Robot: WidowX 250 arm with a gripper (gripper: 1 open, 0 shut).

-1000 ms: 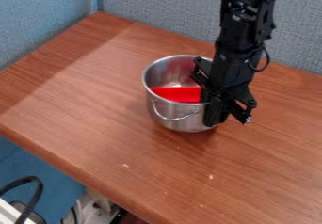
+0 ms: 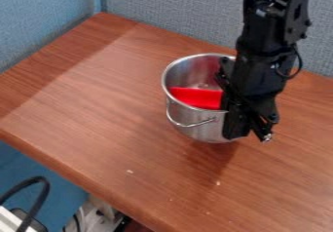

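A steel pot (image 2: 185, 122) with a wire handle stands on the wooden table, a red object (image 2: 196, 96) lying inside it. My black gripper (image 2: 242, 127) is low at the pot's right side, against or just over its wall and partly hiding it. Its fingertips are dark and crowded together; whether anything is between them is hard to see, but it looks shut.
The wooden table (image 2: 92, 90) is clear to the left and in front. Grey-blue padded walls border the back and left. Cables and other gear sit beyond the table's lower-left edge.
The gripper has moved right and a little down over the last second, and the pot has shifted slightly right along with it.
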